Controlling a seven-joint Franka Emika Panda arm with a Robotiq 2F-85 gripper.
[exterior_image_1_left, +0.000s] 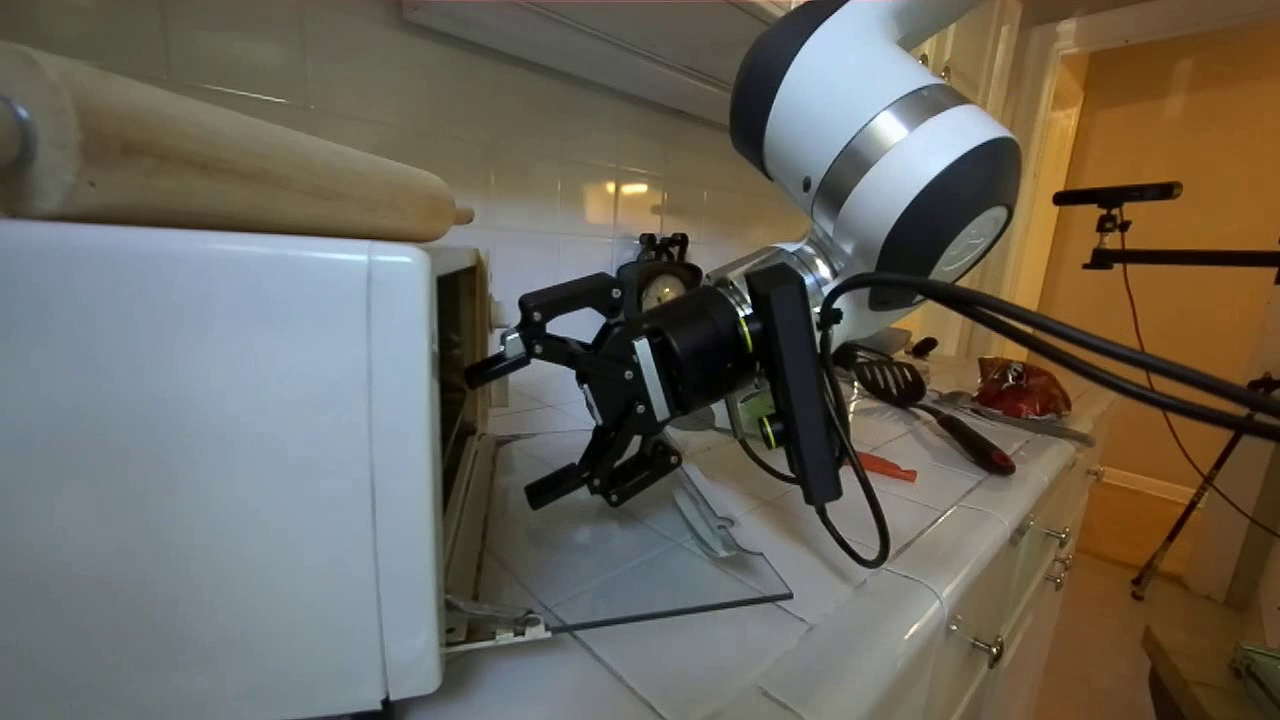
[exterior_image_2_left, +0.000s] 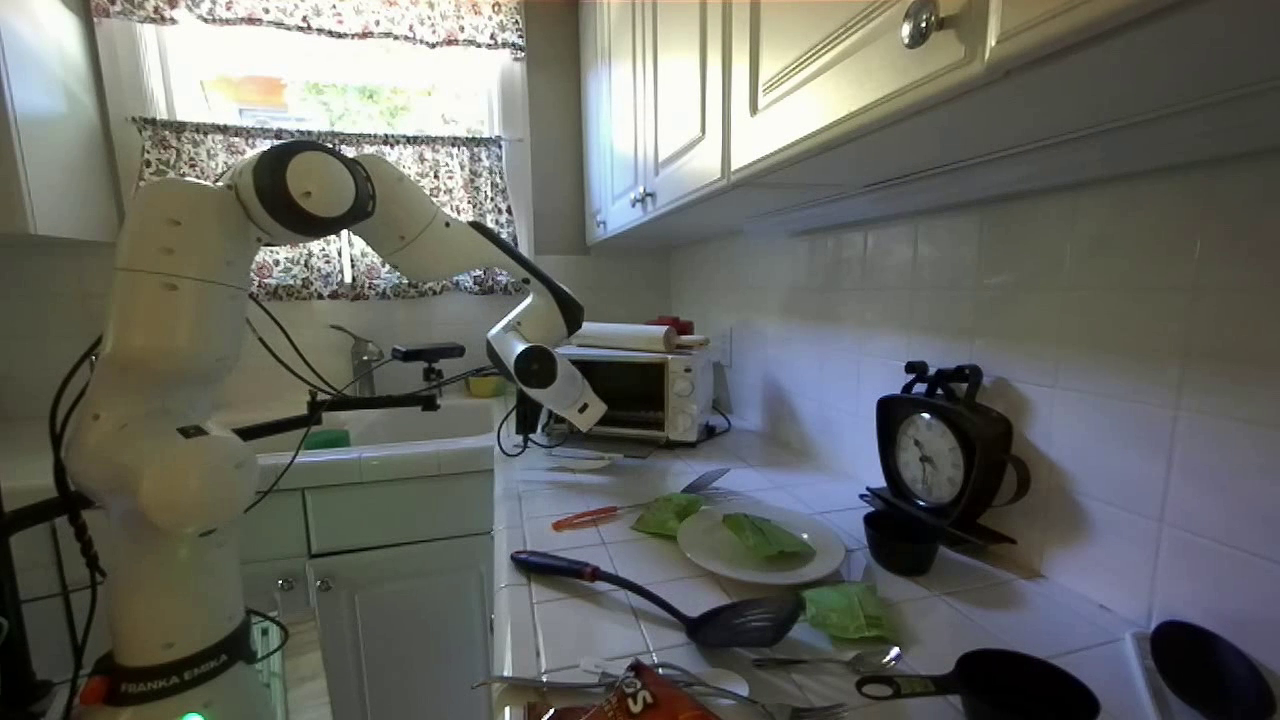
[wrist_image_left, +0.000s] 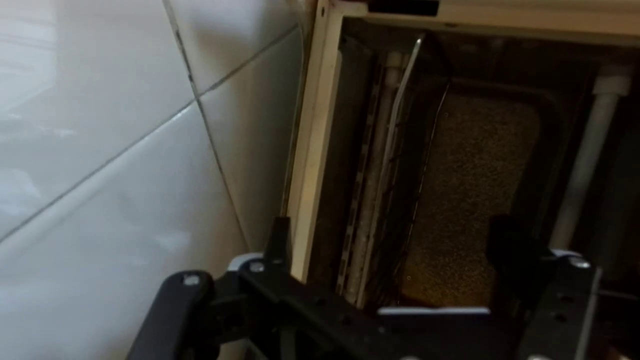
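My gripper (exterior_image_1_left: 516, 430) stands open in front of the white toaster oven (exterior_image_1_left: 216, 456), above its lowered glass door (exterior_image_1_left: 624, 576). Nothing shows between its fingers. In the wrist view the open gripper faces the oven's mouth, with one finger (wrist_image_left: 279, 243) by the cream frame edge and the other dark against the interior. Inside the oven, a wire rack (wrist_image_left: 396, 114), a brownish tray (wrist_image_left: 480, 156) and a pale heating rod (wrist_image_left: 588, 156) are visible. The far exterior view shows the oven (exterior_image_2_left: 636, 390) beyond the arm, whose gripper is mostly hidden there.
A rolling pin (exterior_image_1_left: 240, 156) lies on the oven. Tiled counter (wrist_image_left: 120, 150) is close to one finger. Farther along the counter are a plate (exterior_image_2_left: 708, 558) with green leaves, a black spatula (exterior_image_2_left: 744, 620), an orange-handled turner (exterior_image_2_left: 588, 517), a black clock (exterior_image_2_left: 942, 450) and a pan (exterior_image_2_left: 1020, 686).
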